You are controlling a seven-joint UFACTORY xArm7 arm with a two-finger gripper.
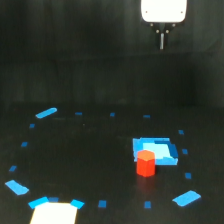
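A red block [146,164] with a flat, many-sided top stands on the dark surface, right of centre. Just behind it is a shallow blue tray [168,160] with a white patch [157,150] inside; the block hides part of the tray's near side. I cannot tell whether the two touch. High at the top right, far above both, hangs my gripper [161,44] below a white arm end [163,10]. Its fingers look small and dark, so whether they are open or shut is unclear. No object is visible at their tips.
A cream-coloured object [54,214] is cut off by the bottom edge at left, with blue strips [38,202] beside it. Small blue marks dot the surface, with longer strips near the left and right [187,198]. The dark middle left is clear.
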